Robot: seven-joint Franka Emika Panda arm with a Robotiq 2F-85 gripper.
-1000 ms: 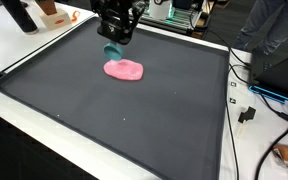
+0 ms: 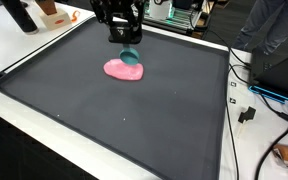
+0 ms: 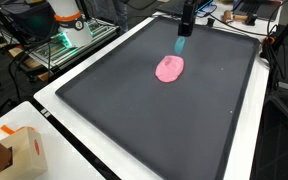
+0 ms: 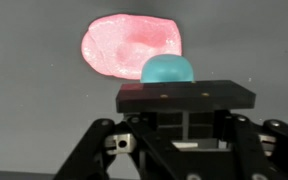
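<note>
Dangling from my gripper (image 2: 128, 42) is a teal object (image 2: 130, 56), gripped at its upper end with its lower part hanging free. A pink, rounded flat piece (image 2: 123, 70) lies on the dark board (image 2: 144, 115). In the second exterior view, the teal object (image 3: 180, 45) shows as a narrow strip just behind the pink piece (image 3: 170, 68). Only a rounded teal end (image 4: 167, 68) peeks out past the dark fingers in the wrist view, overlapping the lower right edge of the pink piece (image 4: 131, 45). Whether the two touch is hard to tell.
The board has a white border (image 2: 94, 145) and wide bare areas in front and to the right. Cables and a dark device (image 2: 281, 77) lie beyond its right side. An orange-and-white arm part (image 3: 71, 22) stands beyond the board in the second exterior view.
The pink piece stays put.
</note>
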